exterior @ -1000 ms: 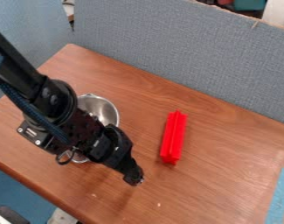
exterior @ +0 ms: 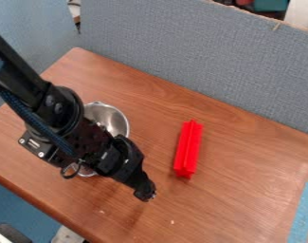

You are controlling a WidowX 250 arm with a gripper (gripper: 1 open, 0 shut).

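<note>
The black robot arm reaches in from the left, and its gripper [exterior: 143, 190] hangs low over the wooden table at the lower middle, seen from above and partly in its own shadow; whether its fingers are apart is hard to make out. Behind the arm a steel bowl [exterior: 111, 116] is partly hidden. To the right of the gripper lies a long red block [exterior: 188, 148], apart from it.
Grey padded walls [exterior: 194, 57] close off the back and left of the table. A blue tape strip [exterior: 303, 214] is at the right edge. The wood right of the red block is clear.
</note>
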